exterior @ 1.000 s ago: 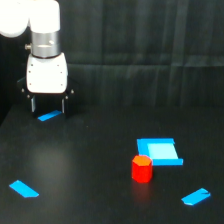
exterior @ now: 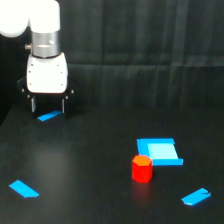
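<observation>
At the back left, my white gripper (exterior: 48, 103) points down with its two dark fingers spread wide. Nothing shows between them. A blue flat piece (exterior: 50, 115) lies on the dark table, just below the fingers as seen from here; whether they touch it, I cannot tell. On the right stands a red block (exterior: 142, 170) with a many-sided top. It is in front of a blue tray (exterior: 146, 142) with a pale inside and hides part of the tray's near left edge.
Another blue piece (exterior: 23, 189) lies at the front left, and a similar one (exterior: 196, 197) at the front right. The middle of the black table (exterior: 90, 160) is bare. A dark curtain (exterior: 140, 60) hangs behind.
</observation>
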